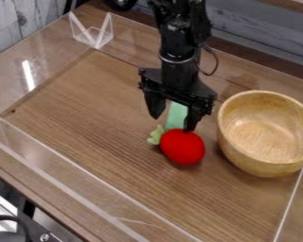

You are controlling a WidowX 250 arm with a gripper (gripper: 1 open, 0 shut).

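The black robot gripper (174,107) hangs over the middle of the wooden table, open, its fingers pointing down above a pale green object (177,116). That green object lies just behind a red strawberry-like toy (184,147) with light green leaves at its left. The gripper partly hides the green object. Whether it touches it cannot be told.
A large tan wooden bowl (263,132) stands to the right, close to the red toy. Clear plastic pieces sit at the back left and left edge. A dark cable lies at the bottom left. The left and front of the table (79,142) are otherwise clear.
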